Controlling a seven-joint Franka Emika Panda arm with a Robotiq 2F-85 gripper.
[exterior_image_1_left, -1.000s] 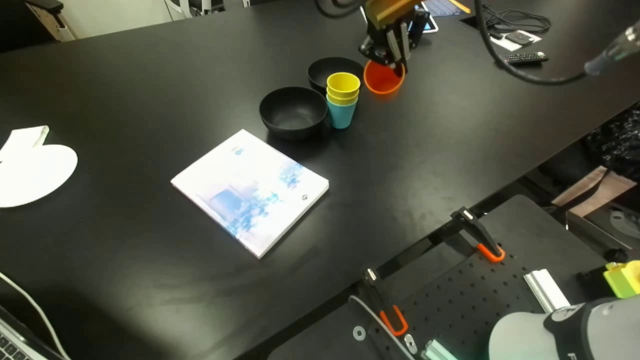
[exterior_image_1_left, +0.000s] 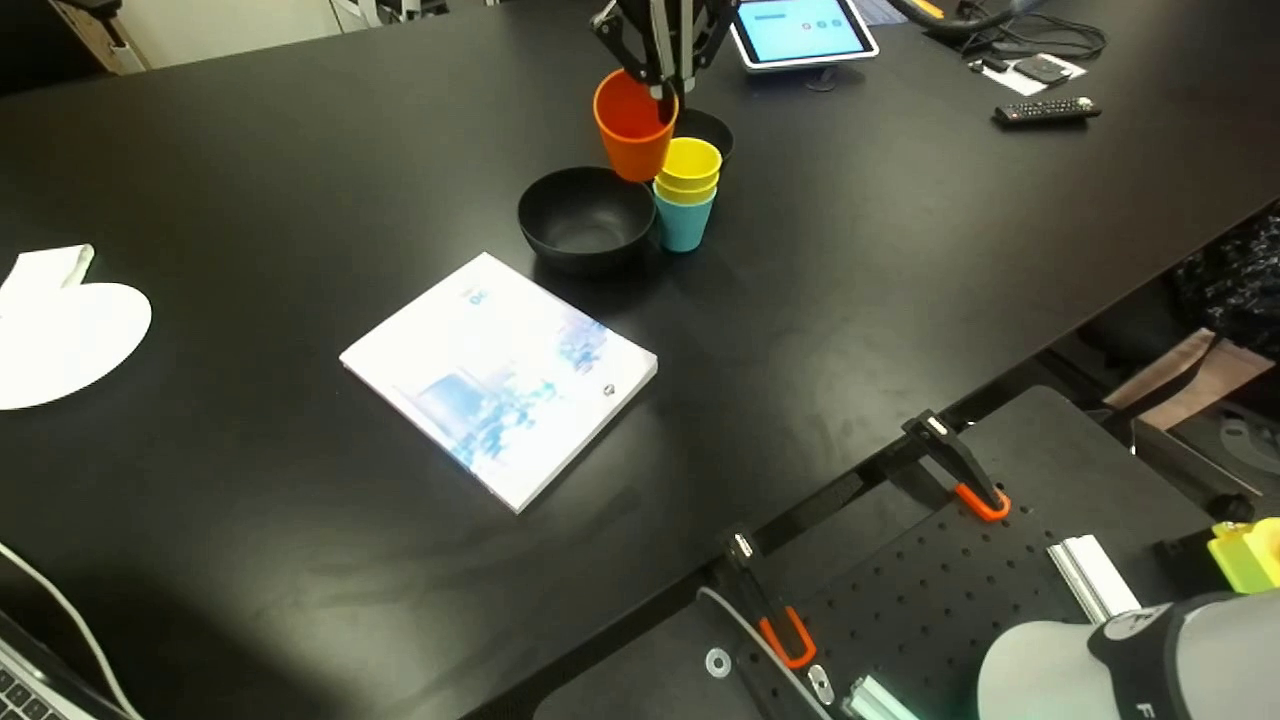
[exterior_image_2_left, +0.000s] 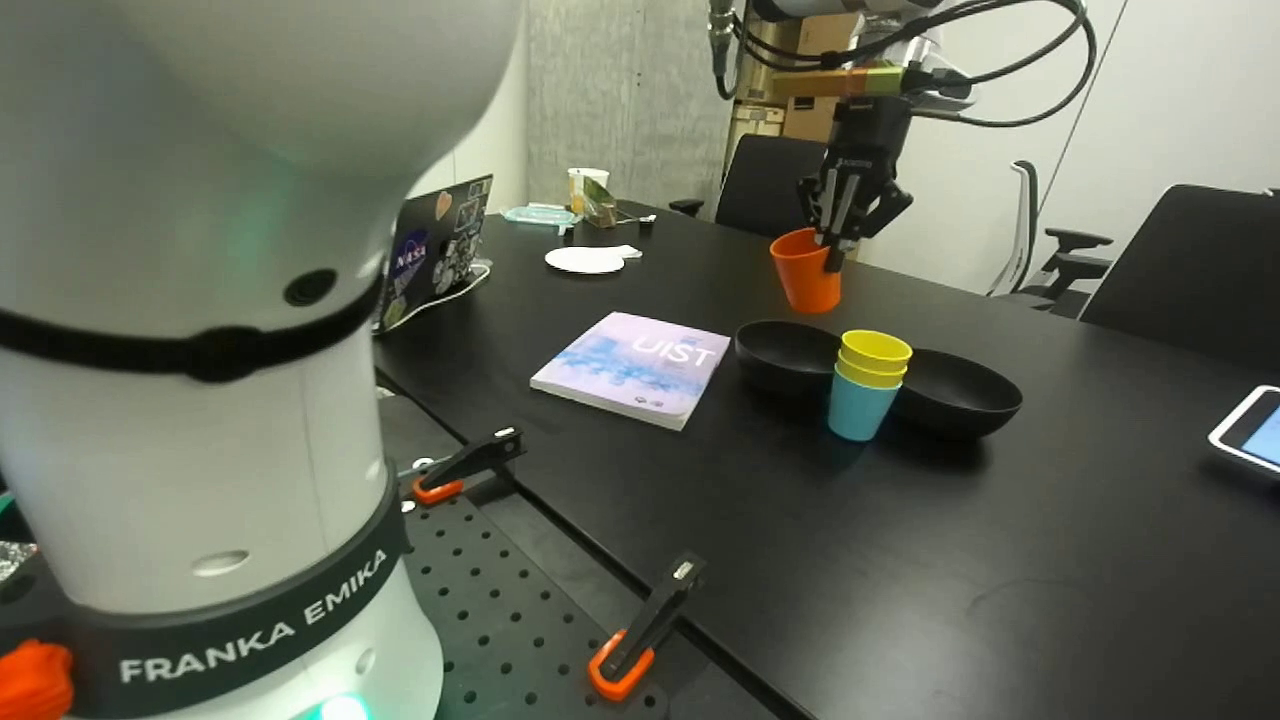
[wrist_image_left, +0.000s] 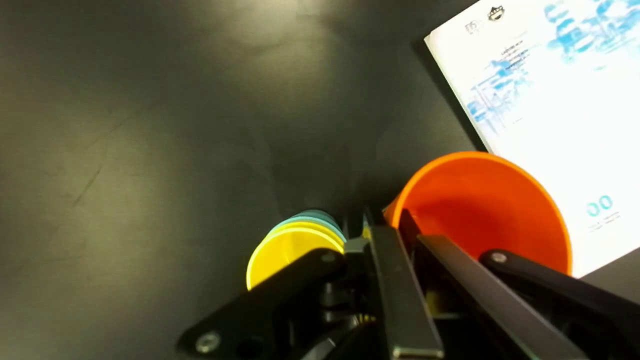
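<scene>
An orange cup (exterior_image_2_left: 806, 278) hangs in the air, tilted a little, with my gripper (exterior_image_2_left: 833, 246) shut on its rim. Seen from the wrist, the cup (wrist_image_left: 492, 204) opens toward the camera, to the right of the fingers. Yellow cups (exterior_image_2_left: 873, 356) sit stacked over a teal cup (exterior_image_2_left: 859, 410) on the table. This stack stands upright beside two black bowls, the left bowl (exterior_image_2_left: 777, 358) and the right bowl (exterior_image_2_left: 960, 396). In the first exterior view the orange cup (exterior_image_1_left: 633, 132) overlaps the edge of the nearer bowl (exterior_image_1_left: 588, 222); it is apart from the table.
A white-and-blue book (exterior_image_1_left: 498, 378) lies in front of the bowls. Behind stands a tablet (exterior_image_1_left: 801, 30), and a remote (exterior_image_1_left: 1046, 112) is at the far right. Two clamps (exterior_image_1_left: 954, 462) grip the table's near edge. Open table lies right of the stack.
My gripper has carried the orange cup leftward in the first exterior view, from right of the stack to its left side. Stack, bowls and book have stayed put.
</scene>
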